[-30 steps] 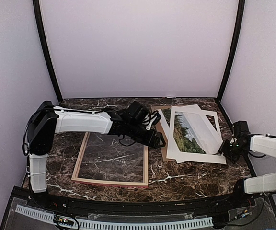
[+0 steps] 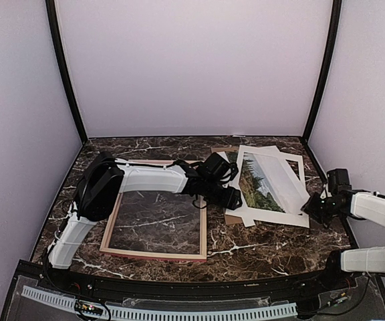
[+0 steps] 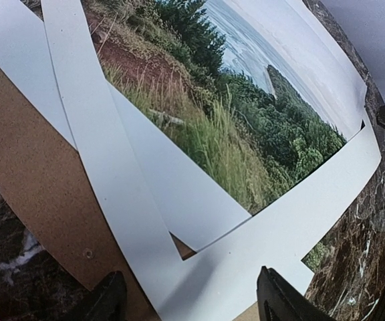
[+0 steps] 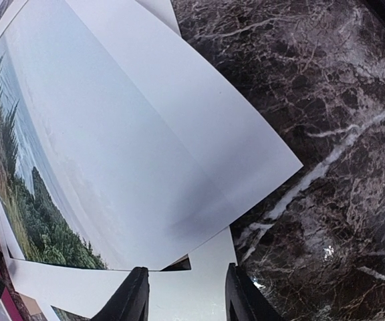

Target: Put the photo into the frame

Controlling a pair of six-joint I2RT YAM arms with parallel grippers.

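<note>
The white mat [image 2: 283, 218] with a window in it lies on the stack at right, a green coastal photo [image 2: 252, 184] showing through. The photo's pale sky end covers part of the mat, its corner reaching over the mat's edge. My left gripper is at the mat's lower left corner, fingers [image 3: 109, 297] apart on either side of the white border. At the lower right corner stands my right gripper, fingers [image 4: 134, 297] either side of the white border; whether it grips the border is unclear. Left of the stack lies the empty wooden frame [image 2: 156, 255].
A brown backing board [image 3: 39, 187] and another white mat strip [image 3: 166, 174] lie beneath the upper mat. The left arm [image 2: 156, 179] crosses over the frame. Marble table [image 4: 353, 221] is bare right of the stack.
The left gripper has moved slightly right and down to the mat's corner. The upper mat has shifted a little left. The right gripper has barely moved.
</note>
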